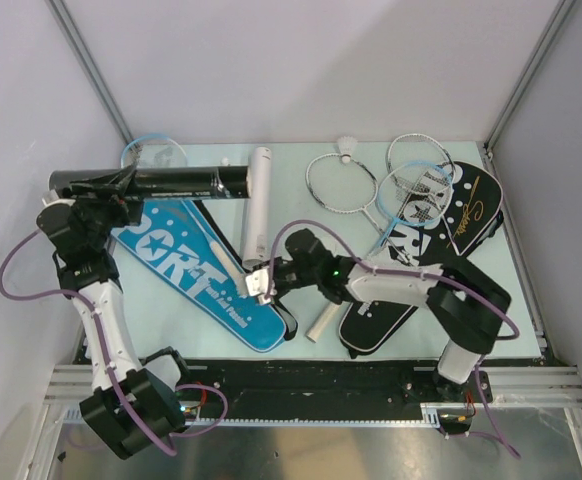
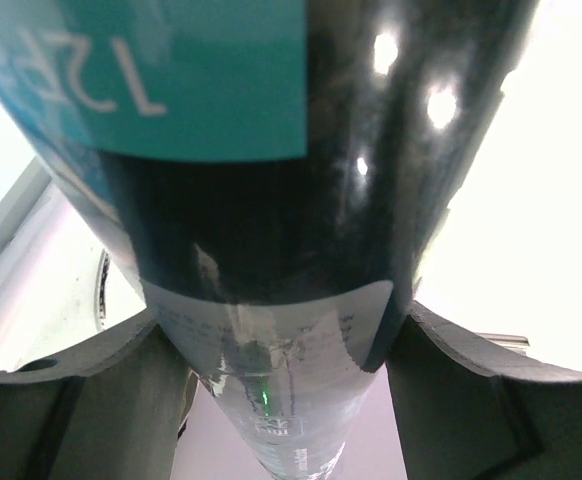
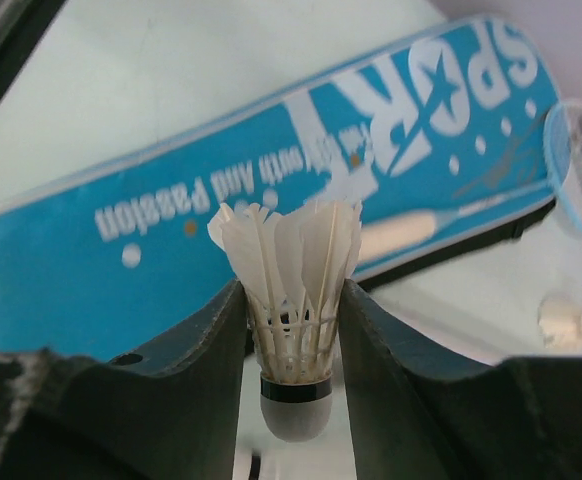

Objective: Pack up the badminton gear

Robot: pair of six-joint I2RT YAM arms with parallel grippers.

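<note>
A long dark tube [image 1: 186,182] with a teal band lies level in the air at the upper left, my left gripper shut around it. In the right wrist view a white shuttlecock [image 3: 293,270] is pinched by its feathers, cork down, in my right gripper. That gripper hovers over the right edge of the blue racket bag [image 1: 161,245]. One blue racket [image 1: 196,222] rests on this bag, its head partly behind the dark tube. A white tube [image 1: 257,210] lies beside the bag.
A black racket bag [image 1: 476,205] holds several rackets on the right, partly under my right arm. Another racket [image 1: 341,183] lies by a shuttlecock [image 1: 347,147] at the back. Bare table shows in the upper middle.
</note>
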